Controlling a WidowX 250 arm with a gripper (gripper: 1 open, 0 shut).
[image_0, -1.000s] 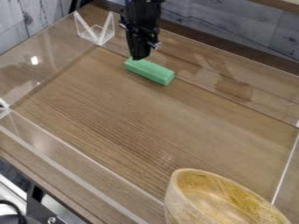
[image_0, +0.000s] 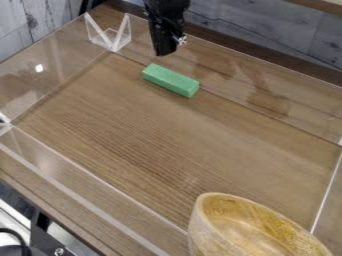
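My dark gripper (image_0: 166, 43) hangs at the top middle of the view, above and behind a green rectangular block (image_0: 171, 81) that lies flat on the wooden table (image_0: 160, 150). The gripper is small and dark in the view, so I cannot tell whether it is open or shut. It appears apart from the block.
A clear plastic V-shaped piece (image_0: 110, 32) stands at the back left. A large pale yellow container (image_0: 251, 226) sits at the front right corner. The middle of the table is clear.
My gripper has moved up and back, away from the green block. The block looks unmoved.
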